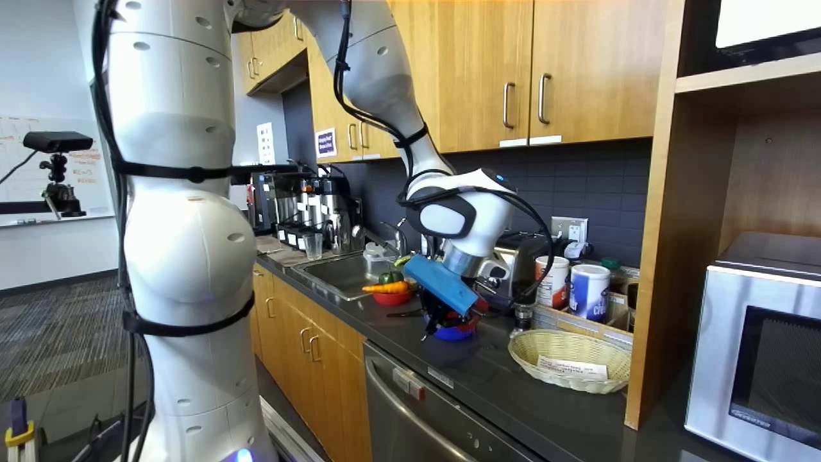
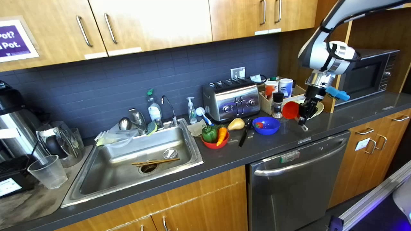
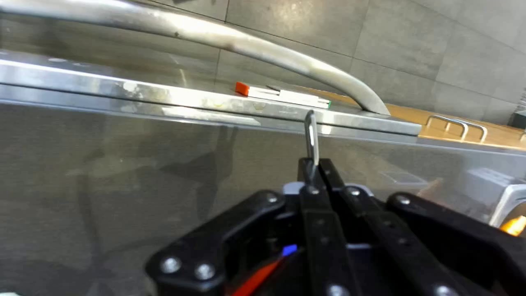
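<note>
A red cup (image 2: 290, 110) with a metal handle is in my gripper (image 2: 302, 120), which is shut on the handle above the counter. In exterior view 2 the cup opens to the left, toward the blue bowl (image 2: 266, 125), which has something red inside. From the wrist, the handle's bent metal end (image 3: 311, 133) sticks out past the fingertips, and a strip of red (image 3: 256, 278) shows below between the finger links. In exterior view 1 the gripper (image 1: 432, 325) partly covers the blue bowl (image 1: 455, 334).
Left of the blue bowl lie a dark-handled utensil (image 2: 245, 134), a yellow pear-shaped item (image 2: 236, 124) and a red bowl (image 2: 215, 145) of vegetables. Behind stand a toaster (image 2: 231, 100) and a pepper grinder (image 2: 277, 106). A wicker basket (image 1: 531, 346) sits nearby; the front counter strip is clear.
</note>
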